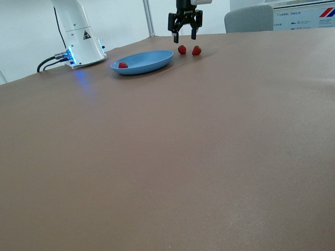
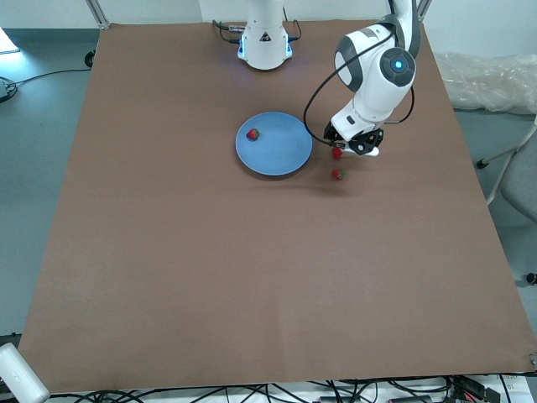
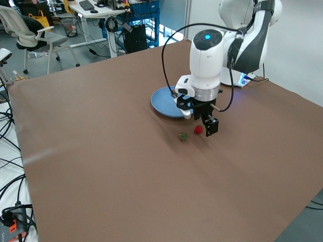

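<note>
A blue plate [image 2: 273, 147] [image 1: 142, 64] [image 3: 164, 103] lies on the brown table with one strawberry [image 2: 252, 134] [image 1: 123, 65] on it. Two more strawberries [image 1: 182, 49] [image 1: 197, 50] lie on the table beside it; in the right view they are one red [image 3: 198, 129] and one green-topped [image 3: 183, 136]. My gripper [image 1: 185, 36] hangs above the loose strawberries at the plate's side, fingers open and apart, with nothing between them in the top view.
My white arm base [image 2: 265, 46] with cables stands at the back edge. The wide near part of the table is clear. Cables and equipment line the table's edge, and chairs stand beyond it.
</note>
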